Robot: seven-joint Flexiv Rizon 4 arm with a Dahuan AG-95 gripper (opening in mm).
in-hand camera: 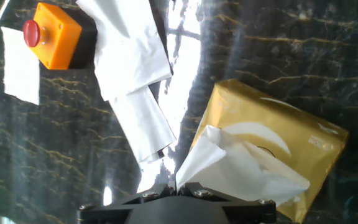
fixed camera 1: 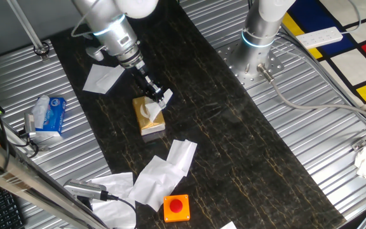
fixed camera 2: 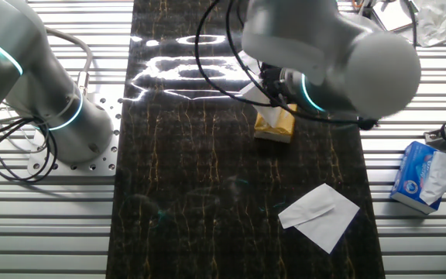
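A gold tissue pack (fixed camera 1: pixel 148 119) is on or just above the dark table, under my gripper (fixed camera 1: pixel 164 100); whether it rests flat I cannot tell. From the pack's opening comes a white tissue (in-hand camera: pixel 235 168), which runs up to my fingertips at the bottom of the wrist view. There the gripper is shut with a corner of the tissue between its fingers. The far end of that tissue still lies over the pack. In exterior view 2 the pack (fixed camera 2: pixel 276 132) shows beneath the arm, which hides the fingers.
Loose white sheets (fixed camera 1: pixel 154 181) lie on the table near an orange box with a red button (fixed camera 1: pixel 176 208). Another sheet (fixed camera 2: pixel 320 217) lies apart. A blue tissue box (fixed camera 1: pixel 51 116) stands on the slatted surface. Bare tabletop spreads toward my arm's base (fixed camera 1: pixel 251 60).
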